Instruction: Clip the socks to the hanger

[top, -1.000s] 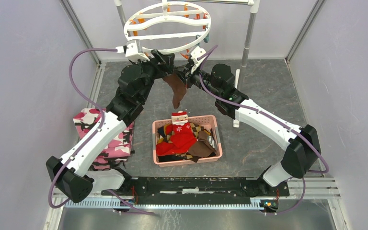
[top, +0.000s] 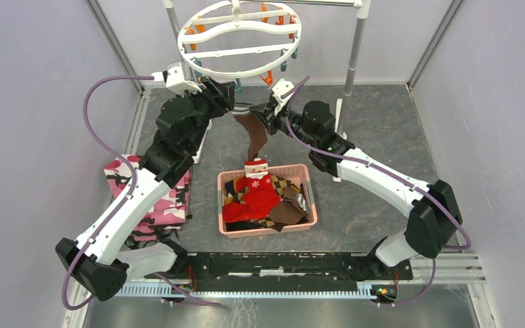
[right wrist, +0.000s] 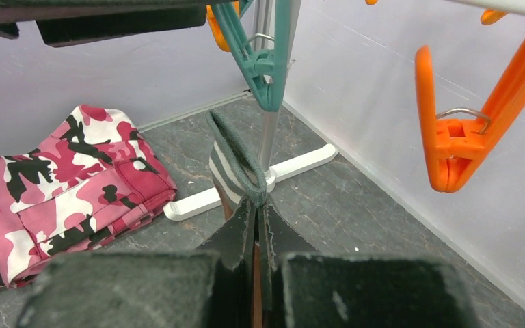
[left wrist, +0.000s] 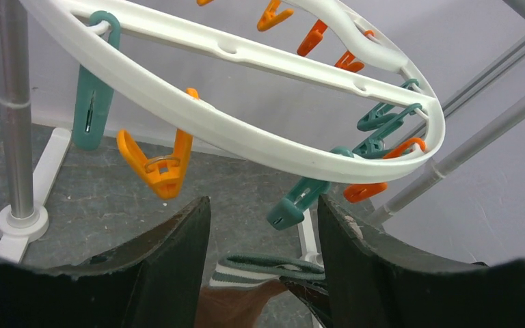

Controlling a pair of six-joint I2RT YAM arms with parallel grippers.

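Observation:
A brown sock (top: 253,130) with striped cuff (right wrist: 236,164) hangs from my right gripper (top: 260,113), whose fingertips are shut on the cuff's edge. My left gripper is open, facing a teal clip (left wrist: 294,205) on the white round hanger (top: 239,71); the cuff lies below that clip, between and beyond the left fingers in the left wrist view. In the right wrist view the teal clip (right wrist: 266,82) hangs just above the cuff, apart from it, with an orange clip (right wrist: 454,154) to the right.
A pink basket (top: 306,222) of socks, including a red Santa sock (top: 258,181), sits below. Pink camouflage cloth (top: 164,205) lies at the left. Metal poles (top: 352,61) support the hanger.
Both grippers and the brown sock have moved a little lower in the top view since one second ago; the left gripper has also moved left, away from the right one.

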